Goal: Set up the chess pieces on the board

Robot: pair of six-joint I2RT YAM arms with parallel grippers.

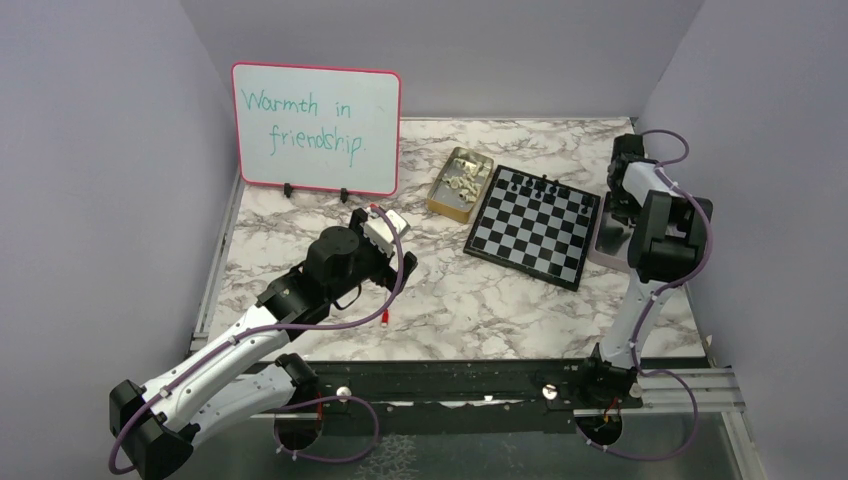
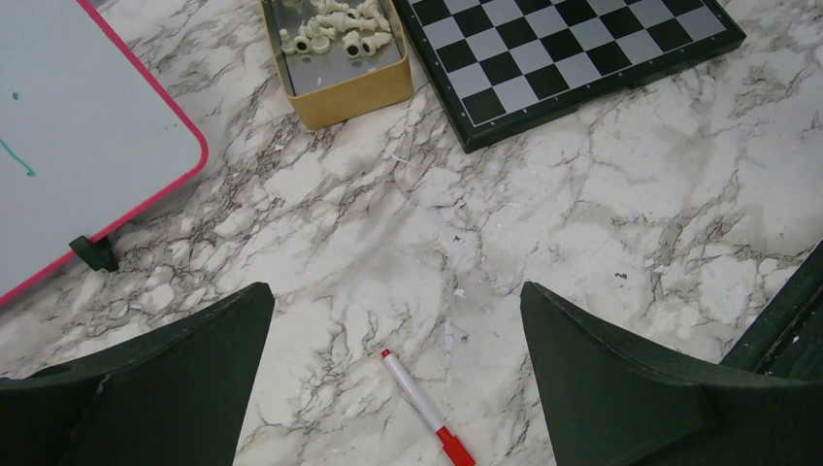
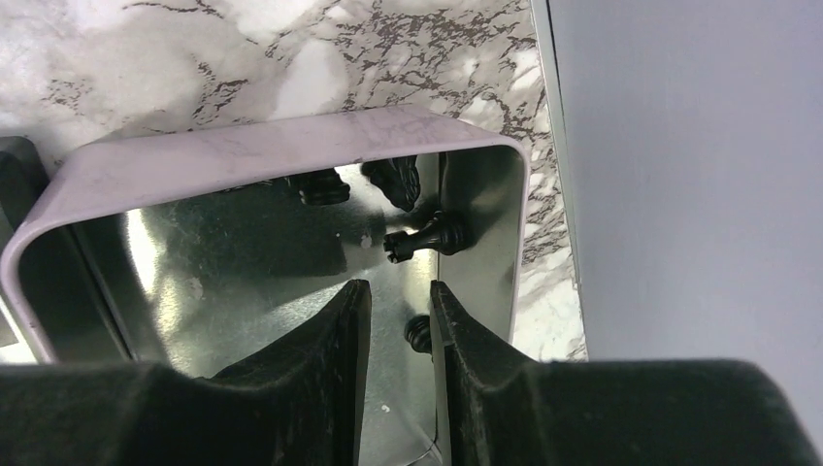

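The chessboard (image 1: 520, 230) has black pieces standing along its back rows. My right gripper is open over the pink-rimmed tray (image 3: 243, 272), fingertips a little apart, nothing seen between them. In the tray lie several black pieces, among them a rook (image 3: 427, 238) lying on its side and a piece (image 3: 393, 180) near the far wall; one is partly behind a finger. The tan tin (image 2: 345, 102) holds white pieces. My left gripper stands open above the table, over a marker.
The whiteboard (image 1: 316, 125) stands at the back left. A marker (image 2: 412, 398) lies under my left gripper. The marble table (image 1: 480, 310) is clear in front of the board. A grey wall (image 3: 679, 175) is close to the right of the tray.
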